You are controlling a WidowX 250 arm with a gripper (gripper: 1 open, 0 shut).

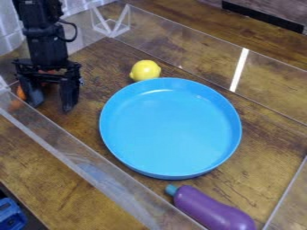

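Observation:
My black gripper (48, 88) is low at the left of the camera view, open, its fingers down near the wooden surface. An orange carrot (20, 92) is mostly hidden behind its left side; whether they touch I cannot tell. A large blue plate (171, 126) fills the centre. A yellow lemon (145, 70) sits behind the plate, and a purple eggplant (211, 208) lies at the front right.
Clear low walls border the work area on several sides. The wooden surface (90, 171) is bare at the front left and to the right of the plate. A blue object (10, 216) shows at the bottom left corner.

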